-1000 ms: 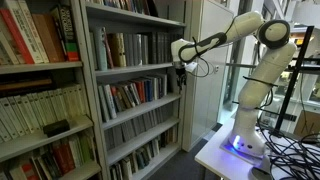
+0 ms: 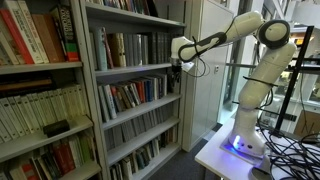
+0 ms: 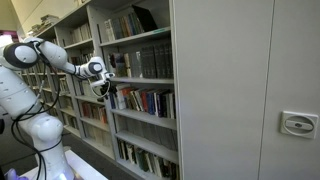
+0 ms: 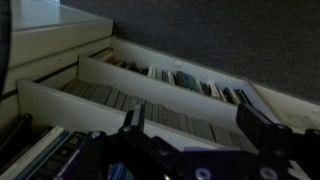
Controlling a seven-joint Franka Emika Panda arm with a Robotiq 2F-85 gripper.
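Observation:
My gripper [image 2: 182,66] is out at the end of the white arm [image 2: 232,35], in front of the bookcase's right part in exterior view 1. In exterior view 2 the gripper [image 3: 104,92] hangs before the shelves, at about the height of a row of coloured books [image 3: 142,99]. The wrist view looks down past the dark fingers [image 4: 130,128], which stand wide apart, open, with nothing between them. Below are shelf boards [image 4: 170,92] and rows of book spines [image 4: 195,126]. Whether any book touches the gripper cannot be told; the views show no grip on one.
A white table [image 2: 222,160] carries the arm base [image 2: 250,145]. Loose black cables [image 2: 292,155] hang at the right. A pale cabinet side [image 3: 225,90] bounds the shelves in exterior view 2. Dark floor [image 4: 230,30] lies clear beyond the shelves in the wrist view.
The gripper has shifted slightly left toward the shelves in exterior view 1, and the arm reaches a little farther. No books have visibly moved.

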